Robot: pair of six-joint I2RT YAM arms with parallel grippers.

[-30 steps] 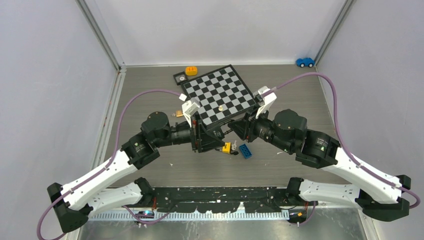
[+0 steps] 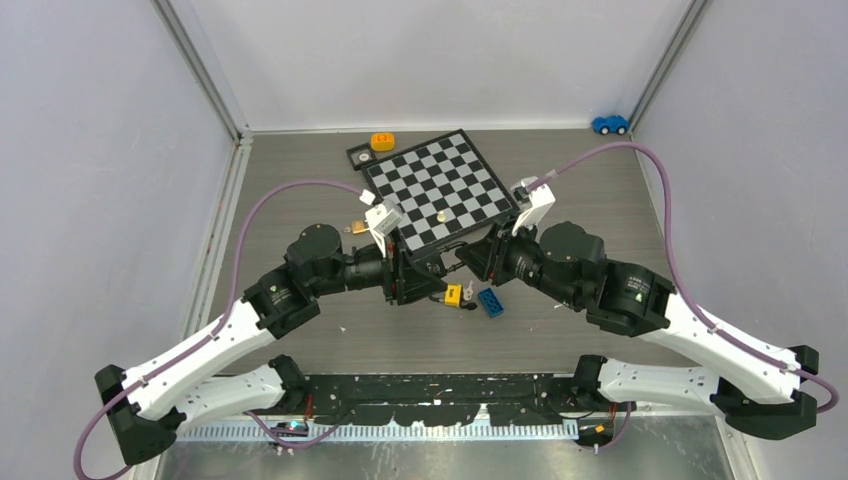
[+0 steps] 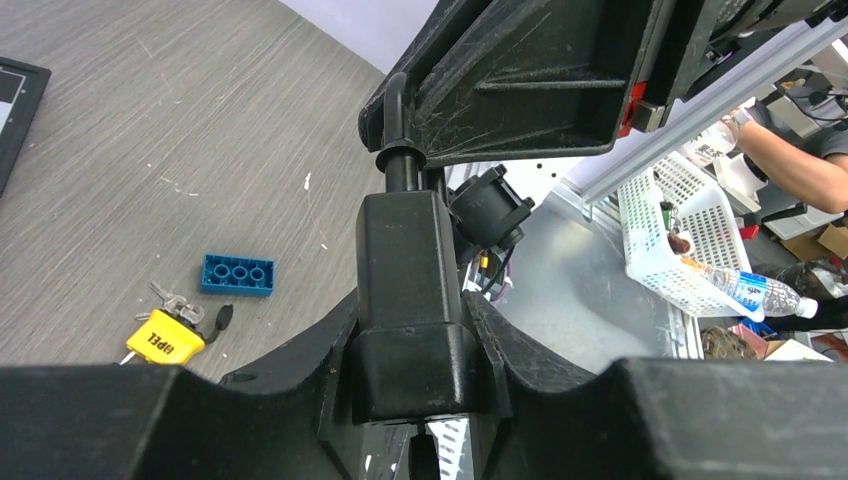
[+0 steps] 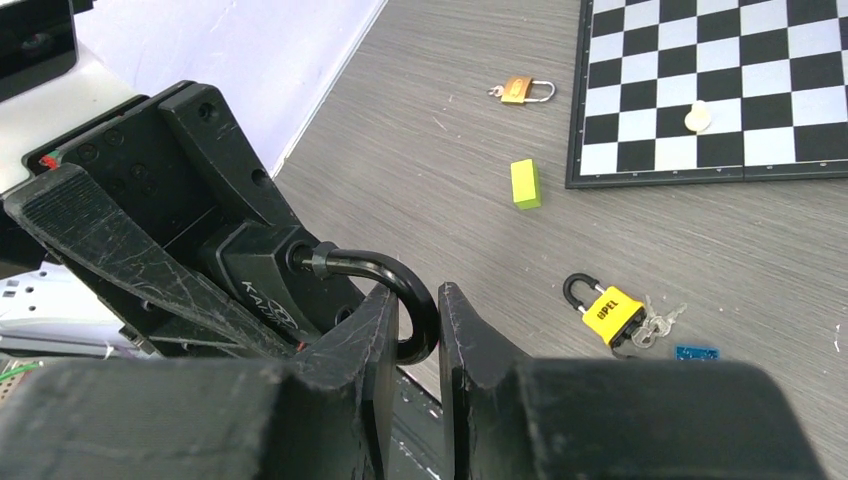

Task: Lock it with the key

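Note:
A large black padlock (image 3: 405, 260) hangs above the table between my grippers. My left gripper is shut on its body, the shackle pointing toward the other gripper. My right gripper is shut at the curve of the black U-shackle (image 4: 380, 270); in the right wrist view the KAZX-marked body (image 4: 265, 280) sits in the left gripper's fingers. A black-headed key is visible in the bottom of the lock. Below lie a yellow padlock (image 4: 610, 315) with keys (image 4: 657, 320) beside it.
A brass padlock (image 4: 520, 90), green block (image 4: 525, 183), blue brick (image 3: 236, 275) and chessboard (image 2: 435, 180) lie on the table. An orange object (image 2: 382, 141) and blue toy car (image 2: 610, 124) are at the back. The front table is mostly clear.
Both arms have shifted very slightly; the objects on the table look unchanged.

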